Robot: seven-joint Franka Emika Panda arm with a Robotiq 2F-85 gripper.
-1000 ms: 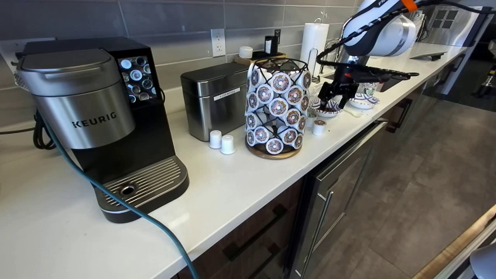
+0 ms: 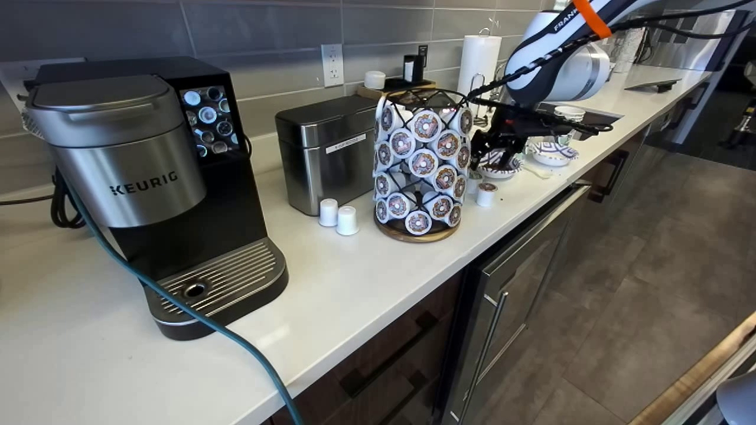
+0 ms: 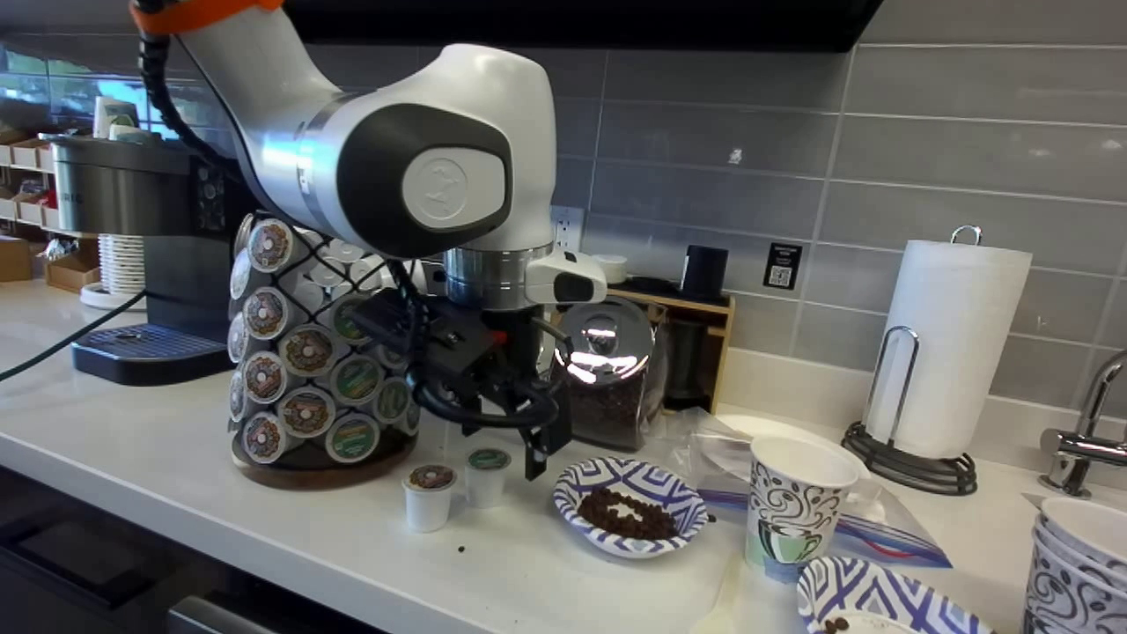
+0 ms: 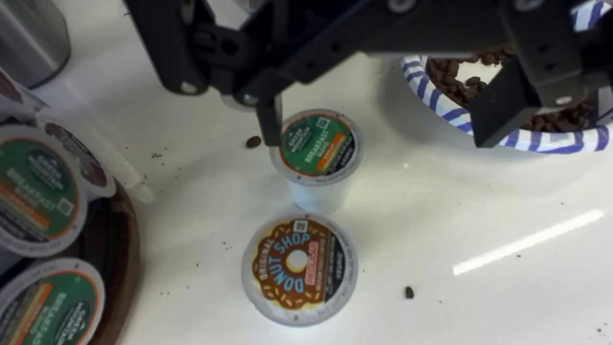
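My gripper is open, its fingers far apart with nothing held between them. In the wrist view, the left fingertip overlaps the edge of a green-lidded Breakfast Blend pod [image 4: 319,143]; whether they touch, I cannot tell. A brown-lidded Donut Shop pod [image 4: 299,270] stands just below it in that view. Exterior view 2 has both the green pod [image 3: 487,475] and the brown pod [image 3: 429,497] upright on the counter, with the gripper [image 3: 504,438] above them. To their right sits a patterned bowl [image 3: 570,518] containing coffee beans.
A pod carousel [image 2: 423,163] stands close beside the gripper. The Keurig machine [image 2: 134,170] is at the far left. A paper cup [image 3: 798,502], a second bowl [image 3: 829,586] and a paper towel roll [image 3: 956,338] lie to the right. Bare counter fronts the pods.
In exterior view 1 the arm and gripper have moved left, closer to the pod carousel. The standing pods look unmoved.
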